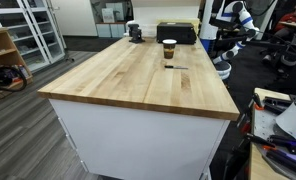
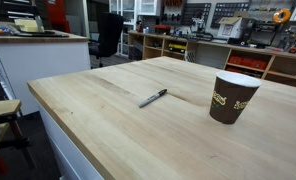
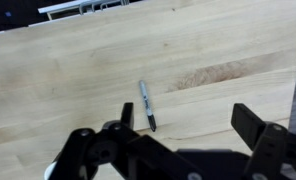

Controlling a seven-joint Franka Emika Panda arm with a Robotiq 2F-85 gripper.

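Note:
A marker (image 3: 146,104) with a grey barrel and a black end lies on the wooden tabletop (image 3: 203,45). My gripper is open above the table, its two dark fingers wide apart with nothing held between them. The marker lies below, nearer the left finger (image 3: 110,132). In exterior view 2 the marker (image 2: 153,98) rests left of a brown paper cup (image 2: 228,100) with a white inside, standing upright. Exterior view 1 shows the cup (image 1: 169,50) just behind the marker (image 1: 176,67). My gripper is not visible in either exterior view.
A pale rounded edge (image 3: 50,171) shows at the lower left of the wrist view, possibly the cup's rim. A black box-like object (image 1: 176,33) and a small dark item (image 1: 135,33) stand along the table's far end. Much of the tabletop (image 1: 113,75) is bare.

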